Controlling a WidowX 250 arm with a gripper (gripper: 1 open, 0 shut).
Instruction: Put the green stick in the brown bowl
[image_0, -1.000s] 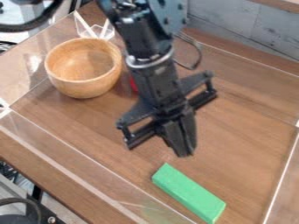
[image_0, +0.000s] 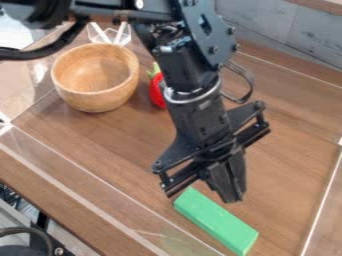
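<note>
The green stick (image_0: 215, 221), a short, flat-looking block, lies on the wooden table near the front. My black gripper (image_0: 229, 187) points down just behind and above the stick, apart from it as far as I can see. Its fingers look close together, dark against dark, so the gap between them is hard to make out. Nothing shows held in them. At the back left stands the brown bowl (image_0: 95, 103), upright, and its visible inside looks empty.
A red object (image_0: 158, 91) sits right of the bowl, partly hidden behind my arm. Clear walls or edges border the table at left front and right. Bare tabletop (image_0: 100, 140) lies between bowl and stick.
My gripper has come forward and lower, slightly right, nearer the green stick. The stick and the bowl have stayed in place.
</note>
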